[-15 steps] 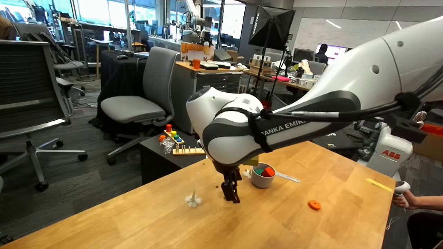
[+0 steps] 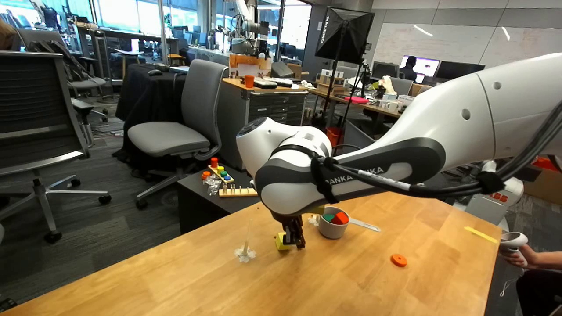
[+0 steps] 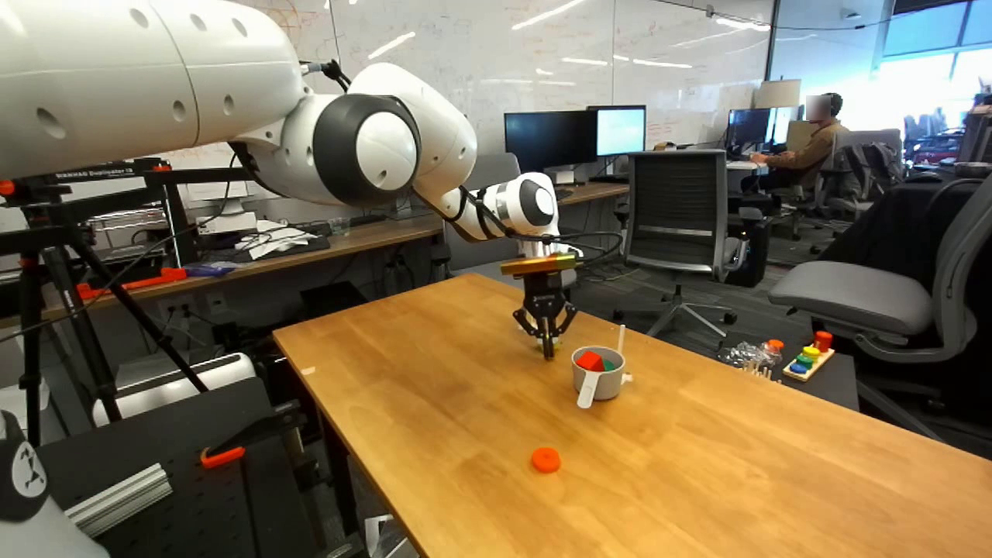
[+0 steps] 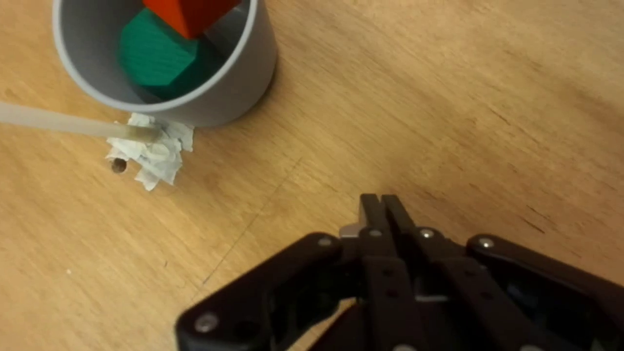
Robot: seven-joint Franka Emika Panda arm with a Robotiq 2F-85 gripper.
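Observation:
My gripper (image 2: 298, 245) points down low over the wooden table, and in the wrist view its black fingers (image 4: 369, 213) meet with nothing showing between them. Beside and partly behind it in exterior view 1 is a small yellow block (image 2: 281, 242); I cannot make it out in the other views. A grey cup (image 3: 609, 383) with a long handle stands close to the gripper. Inside the cup lie a red block (image 4: 190, 14) and a green block (image 4: 155, 52).
An orange disc (image 2: 398, 260) lies on open table. Thin upright sticks on crumpled tape stand near the cup (image 4: 64, 122) and left of the gripper (image 2: 245, 247). Toys sit on a dark side table (image 2: 203, 197). Much of the wooden tabletop (image 3: 744, 465) is clear.
The arm's links have lowered and shifted, and the fingertips sit slightly higher in exterior view 1. The yellow block now shows beside the gripper, where bare table showed before.

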